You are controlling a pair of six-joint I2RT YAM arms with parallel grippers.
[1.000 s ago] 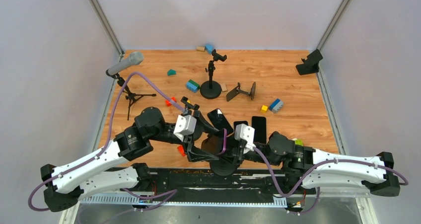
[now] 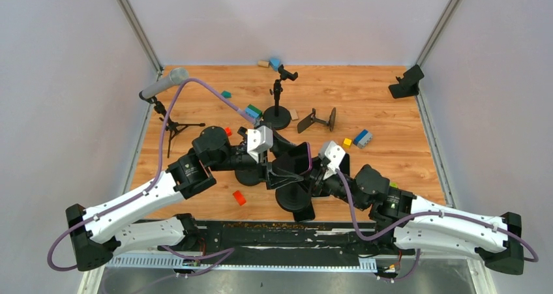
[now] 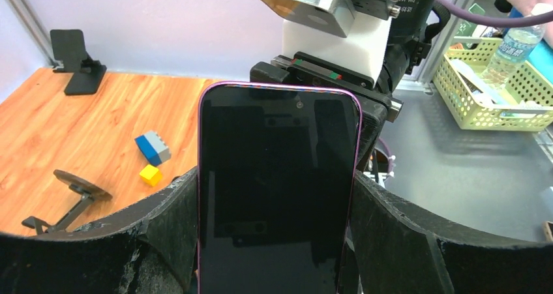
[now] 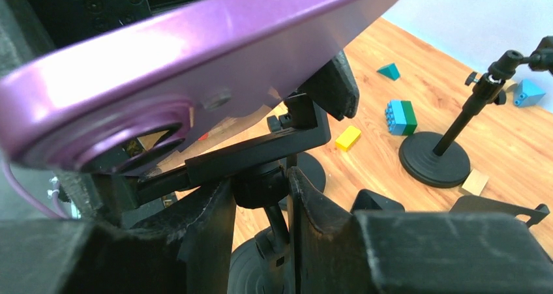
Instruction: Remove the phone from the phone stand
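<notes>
A dark phone with a pink-purple frame (image 3: pixel 277 183) stands upright between the fingers of my left gripper (image 2: pixel 285 169) in the left wrist view, a finger close on each side; whether they grip it is unclear. In the right wrist view the phone's purple body (image 4: pixel 215 72) looms above the stand's black holder bar (image 4: pixel 254 154). My right gripper is shut on the stand just under that bar. The stand's round base (image 4: pixel 251 271) shows below. In the top view both grippers meet at the front centre, partly hiding phone and stand.
Other stands (image 2: pixel 276 116), a tripod (image 2: pixel 173 128), an angled holder (image 2: pixel 405 85) and loose blocks (image 2: pixel 362 138) are spread over the wooden table (image 2: pixel 365 98). The back middle-right is fairly open. Dark flat objects lie beside the grippers.
Over the last second my left arm has moved back and right. My right arm has risen or shifted slightly, its white wrist now further back and right.
</notes>
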